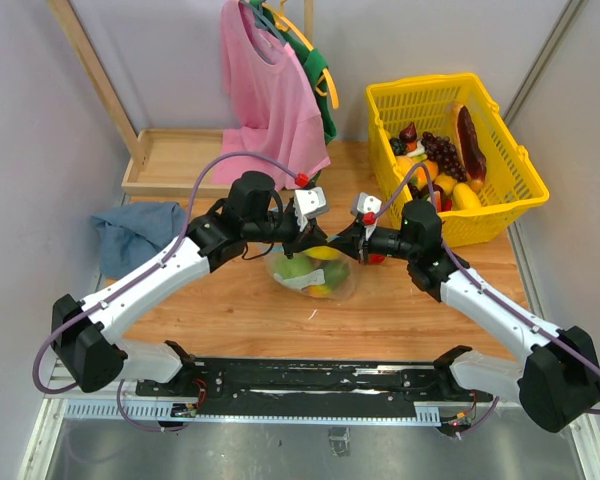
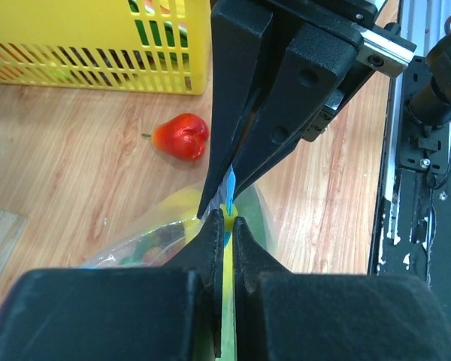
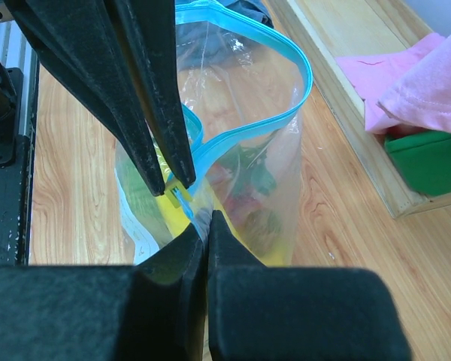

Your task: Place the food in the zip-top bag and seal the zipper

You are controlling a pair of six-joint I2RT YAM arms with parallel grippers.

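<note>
The clear zip top bag [image 1: 313, 275] stands on the table with green and yellow food inside. Its blue zip rim [image 3: 259, 129] loops wide at the far side in the right wrist view. My left gripper is shut, its fingertips right at the yellow zip slider [image 3: 178, 192]; whether they pinch it I cannot tell. Close beside it, my right gripper is shut on the bag's zip edge [image 2: 231, 184], a thin blue strip between its fingers. The two grippers almost touch in the top view, covering the bag's upper edge.
A red pepper [image 2: 182, 137] lies on the table right of the bag. Behind it stands a yellow basket [image 1: 525, 185] of assorted food. A blue cloth [image 1: 138, 238] lies at the left, and a wooden rack [image 1: 175, 160] with hanging clothes is at the back. The front table area is clear.
</note>
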